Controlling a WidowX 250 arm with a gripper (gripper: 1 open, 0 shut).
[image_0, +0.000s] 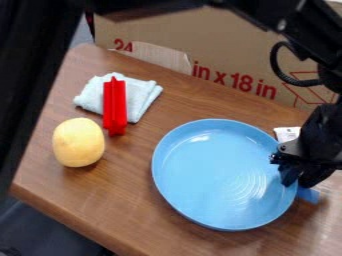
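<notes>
My gripper (291, 163) is at the right rim of a light blue plate (214, 175), low over the table. Its fingers are dark and partly hidden, so I cannot tell how far apart they are or whether anything is between them. A small white item (286, 132) and a blue object (307, 194) lie beside the plate, partly covered by the gripper.
A yellow round object (79, 143), a red object (115, 106) and a folded white cloth (140, 94) sit on the left of the wooden table (134, 215). A cardboard box (201, 55) stands along the back.
</notes>
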